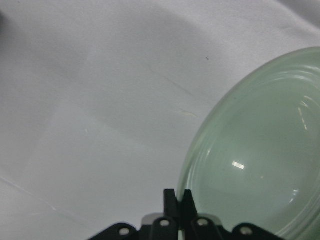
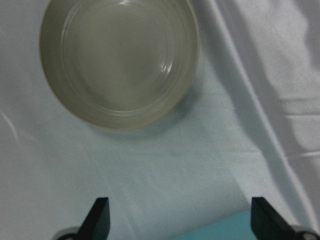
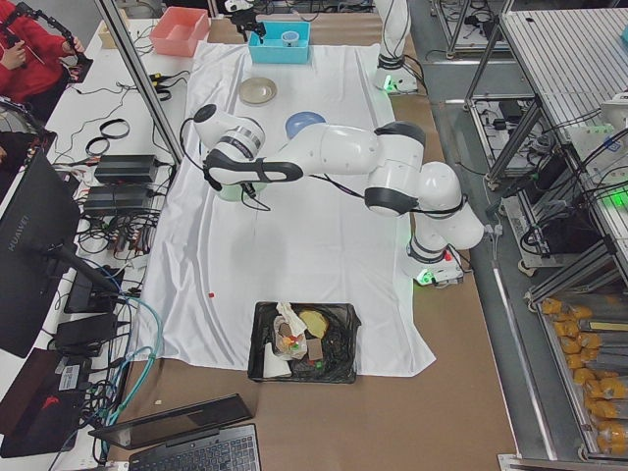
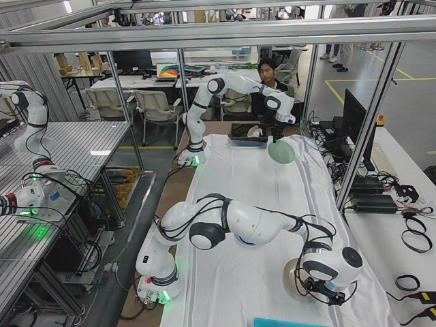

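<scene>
A pale green plate (image 4: 281, 152) is held in the air by my left gripper, which is shut on its rim. In the camera left view the arm mostly hides this plate (image 3: 233, 195). My right gripper hangs open above a beige plate (image 2: 119, 55) on the white cloth, nothing between its fingers. A blue plate (image 3: 305, 123) lies flat between the arms, partly hidden in the camera right view.
A black tray (image 3: 348, 343) with food scraps and wrappers sits at one end of the cloth (image 3: 324, 255). A turquoise bin (image 3: 280, 54) with a cup stands at the other end. The middle cloth is mostly clear.
</scene>
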